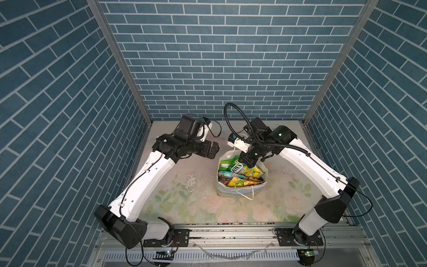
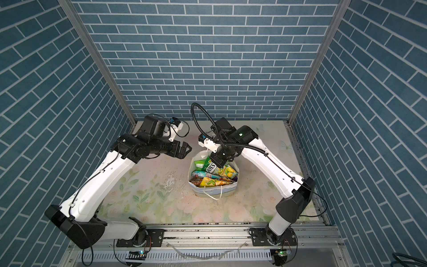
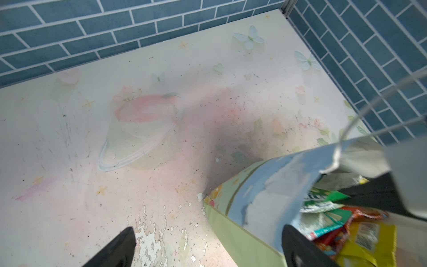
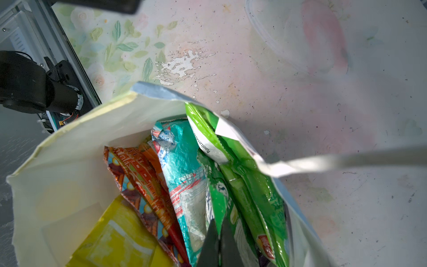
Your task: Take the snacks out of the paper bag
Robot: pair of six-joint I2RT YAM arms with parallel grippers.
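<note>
The open paper bag [image 1: 235,190] is packed with snacks, with a green Fox's packet [image 4: 222,195] near the middle of its back side. Fingertips of my right gripper are shut inside the bag, and the packet's green edge narrows in between them. Beside it lie a teal packet [image 4: 180,164], a bright green one [image 4: 240,178], an orange-brown one [image 4: 137,173] and a yellow one [image 4: 120,240]. My left gripper [image 1: 211,150] stands open at the bag's upper left, empty; in the left wrist view one finger [image 3: 307,249] overlaps the bag's rim.
A pale bag handle [image 1: 242,194] hangs over the front, and another handle [image 4: 347,161] crosses the right wrist view. Bare table [image 1: 191,187] lies to the left of the bag. Brick walls [image 1: 222,66] enclose the back and sides.
</note>
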